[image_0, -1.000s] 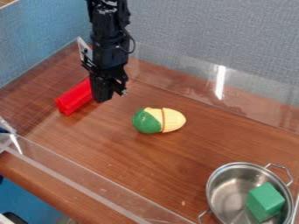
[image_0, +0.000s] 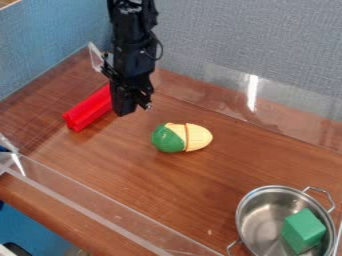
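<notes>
My black gripper (image_0: 130, 103) hangs at the upper left of the camera view, just right of a red bar (image_0: 87, 110) lying on the wooden table, partly hidden behind it. The gripper is shut, with nothing visible between its fingers. A green and yellow toy vegetable (image_0: 182, 137) lies to the right and nearer. At the lower right stands a steel pot (image_0: 258, 213) with a green block (image_0: 302, 231) inside.
Clear plastic edging (image_0: 107, 215) runs along the front of the table (image_0: 160, 185), and a similar strip runs along the back by grey and blue walls. The middle of the table is mostly free.
My gripper has shifted very slightly to the right; the objects have not visibly moved.
</notes>
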